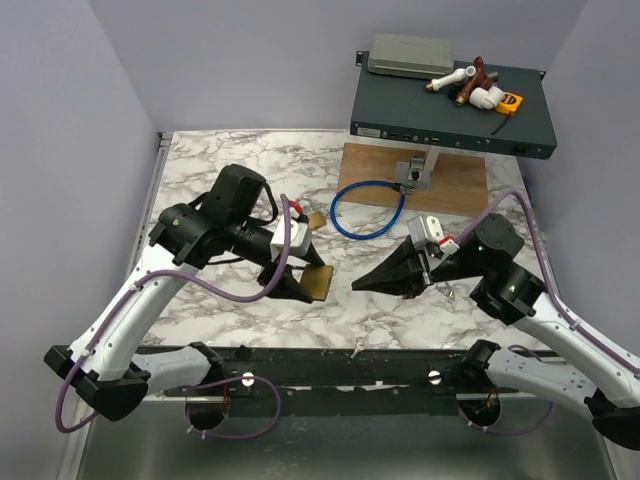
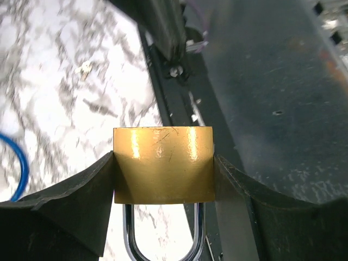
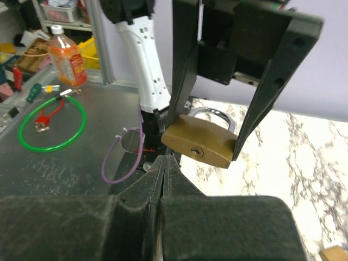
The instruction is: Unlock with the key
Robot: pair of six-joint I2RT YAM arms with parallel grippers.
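A brass padlock [image 1: 317,282] hangs above the table's middle, its two sides clasped by the fingers of my left gripper, which is shut on it. The right wrist view shows the keyhole in the padlock's end face [image 3: 197,152], with no key in it; the steel shackle [image 3: 215,114] points away. My right gripper [image 1: 356,287] is apart from the padlock, shut, with nothing visible between its fingertips. A small metal key-like piece [image 1: 358,347] shows near the table's front edge, clear of both grippers; the left wrist view also shows this piece [image 2: 84,69], slightly blurred.
Farther back, a blue cable loop [image 1: 334,213] curves beside a brown board [image 1: 459,198]. A small tan block [image 1: 316,220] lies behind my left gripper. An equipment shelf [image 1: 450,115] overhangs the back right. The marble surface [image 1: 262,325] is clear at front left.
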